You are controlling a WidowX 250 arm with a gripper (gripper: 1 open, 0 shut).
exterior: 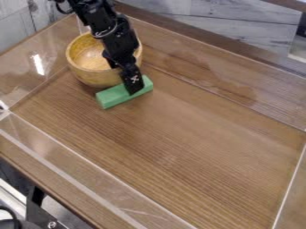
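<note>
My black gripper (131,79) reaches down from the top left, open, its fingertips low over a green block (114,96) on the wooden table. The block lies just in front of a round yellow bowl (86,55), close beside it. The arm hangs across the bowl's right side and hides part of it. Whether the fingertips touch the block is too small to tell.
The wooden table (198,148) is clear to the right and toward the front. A raised edge runs along the back and sides. Dark cables show outside the table at the bottom left.
</note>
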